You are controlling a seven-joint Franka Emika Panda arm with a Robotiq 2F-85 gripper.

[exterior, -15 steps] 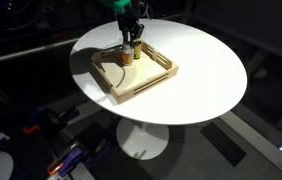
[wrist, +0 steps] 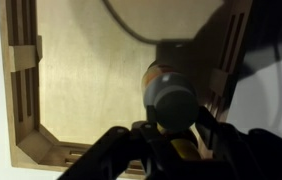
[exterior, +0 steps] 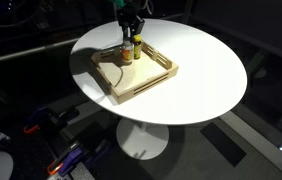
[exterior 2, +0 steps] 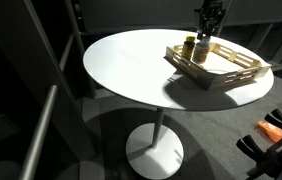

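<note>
A small clear bottle with an orange-brown label (exterior: 127,54) stands upright in the shallow wooden tray (exterior: 138,92). Its round grey cap (wrist: 175,107) faces the wrist camera. My gripper comes from above and is shut on this bottle, its dark fingers on either side of the cap. Close beside it is a jar with yellow on it (exterior 2: 188,46); in the wrist view the bottle and the gripper partly cover this jar (wrist: 187,149). The bottle's base looks to be at the tray floor, though whether it touches is unclear.
The tray's slatted walls (exterior 2: 221,77) surround both containers, with one wall near my gripper. Most of the tray floor (wrist: 91,80) is bare. The round white table (exterior: 206,80) has wide free room around the tray.
Over the last second my gripper has risen slightly in exterior view 1. The tray has stayed where it was, and the bottle shows little or no movement.
</note>
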